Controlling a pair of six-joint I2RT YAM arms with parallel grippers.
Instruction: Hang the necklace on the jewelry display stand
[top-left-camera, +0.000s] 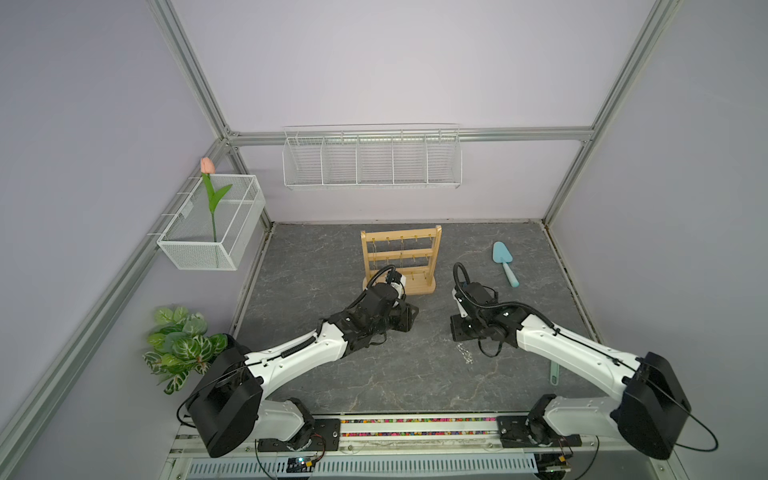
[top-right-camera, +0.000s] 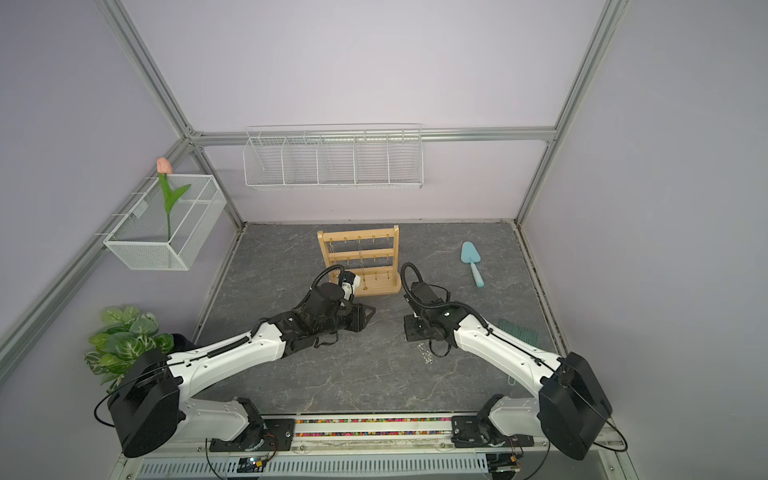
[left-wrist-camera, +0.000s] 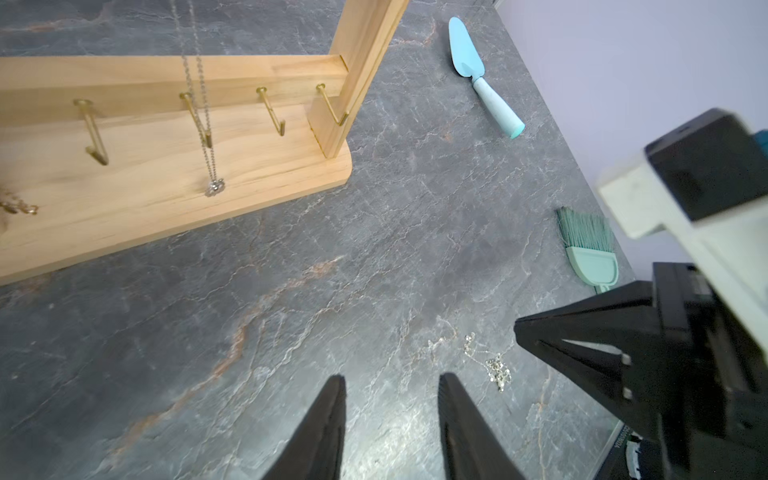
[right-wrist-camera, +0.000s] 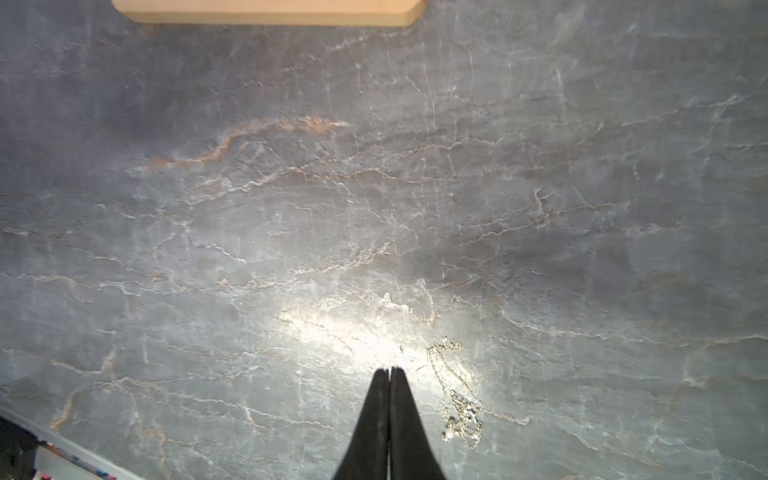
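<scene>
A thin silvery necklace (right-wrist-camera: 461, 406) lies bunched on the dark marbled table, with a loop of chain stretching from the bunch. In the top left view the necklace (top-left-camera: 465, 353) is just in front of my right gripper (top-left-camera: 456, 336). That gripper is shut, its tips together and empty, a little left of the chain. My left gripper is part open over bare table, nothing between its fingers. The wooden jewelry display stand (top-left-camera: 401, 234) stands upright behind both arms; in the left wrist view, another fine chain (left-wrist-camera: 206, 136) hangs by its brass hooks.
A light blue trowel (top-left-camera: 502, 253) lies at the back right, and a green brush (left-wrist-camera: 588, 232) rests near the right wall. A white wire basket (top-left-camera: 372, 160) hangs on the back wall. Bare table separates the stand from the necklace.
</scene>
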